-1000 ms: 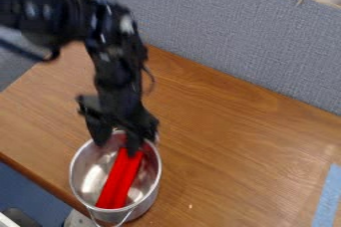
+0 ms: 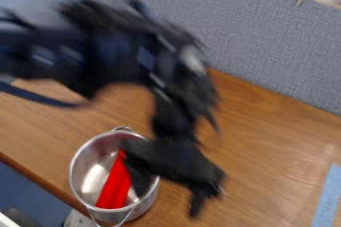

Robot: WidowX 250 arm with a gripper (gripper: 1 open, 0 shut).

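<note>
A metal pot with a thin handle stands at the lower left of the wooden table, holding a red object and something pale. My black gripper hangs, badly motion-blurred, over the pot's right side and the table just beside it. Its fingers are too blurred to show whether they are apart.
The wooden table is clear to the right, with a strip of blue tape at the right edge. A grey padded wall runs along the back. The table's edge drops off at the lower left.
About a second ago the gripper was over the pot; now it is further right, at the pot's right side.
</note>
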